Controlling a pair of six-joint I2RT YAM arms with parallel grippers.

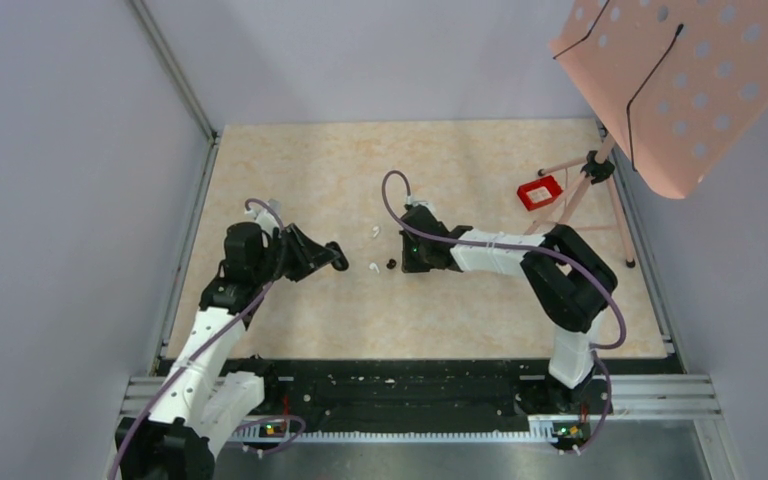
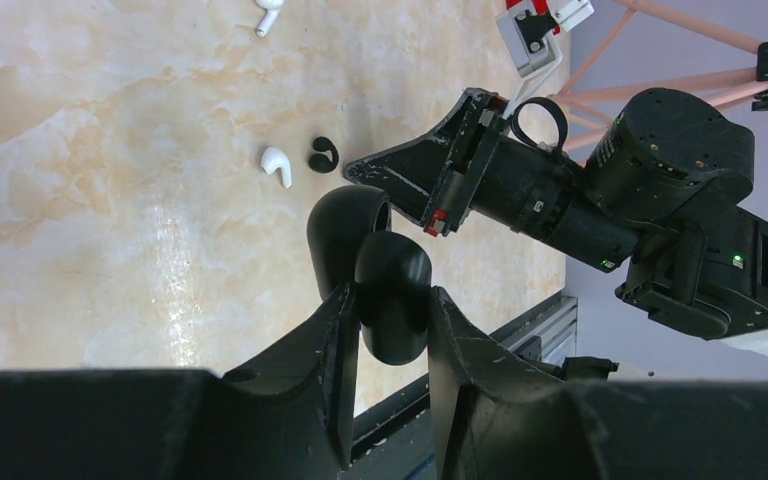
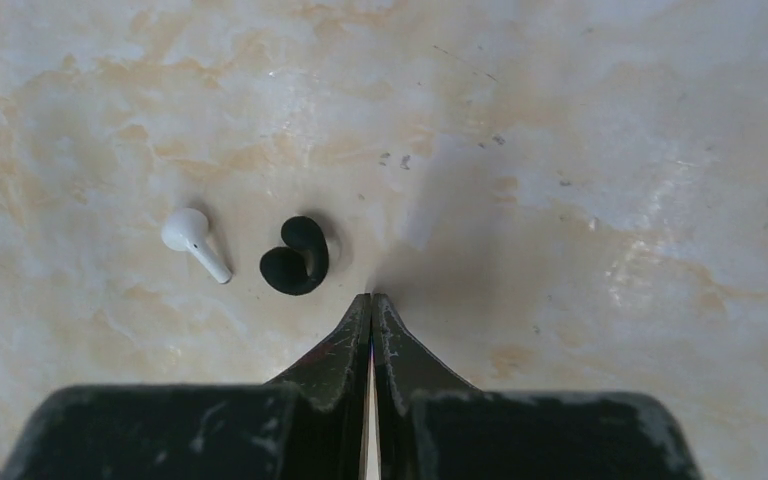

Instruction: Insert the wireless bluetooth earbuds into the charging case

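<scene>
The black earbud [image 3: 285, 272] lies on the table, outside my right gripper, just ahead and left of its tips. That gripper is shut, with nothing between its fingers. A white earbud [image 3: 188, 230] lies left of the black one. In the left wrist view, the black earbud [image 2: 320, 163] sits between this white earbud [image 2: 275, 160] and the right gripper's tip; another white earbud [image 2: 268, 14] is at the top edge. My left gripper is shut on the black charging case [image 2: 392, 325], whose lid [image 2: 345, 240] stands open. The case's inside is hidden.
A red box [image 1: 539, 193] stands at the right of the table, beside a pink tripod's legs [image 1: 621, 215]. The table [image 1: 310, 180] is bare at the back and along the front. A purple cable [image 1: 500, 243] runs along the right arm.
</scene>
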